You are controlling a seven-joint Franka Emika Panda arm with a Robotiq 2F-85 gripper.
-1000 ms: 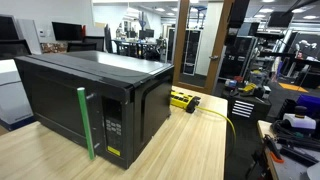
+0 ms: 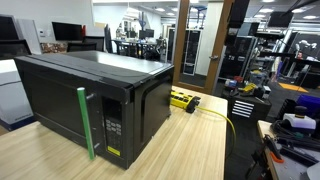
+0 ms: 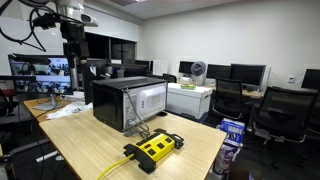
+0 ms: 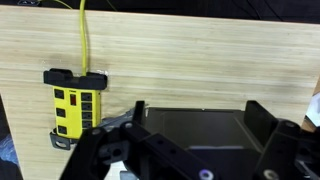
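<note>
A black microwave stands on the wooden table, its front carrying a green vertical handle strip and a keypad. The door looks shut. From the other side, exterior view 2 shows the microwave's back and side. High above the table hangs my gripper, its fingers spread wide apart with nothing between them. Below, in the wrist view, the microwave's dark top lies partly behind the gripper. The arm comes in at the upper left of exterior view 2, well clear of the microwave.
A yellow power strip with a yellow cord lies on the table behind the microwave; a dark cable is near it. Bare tabletop is free beside the microwave. Chairs and monitors stand beyond the table.
</note>
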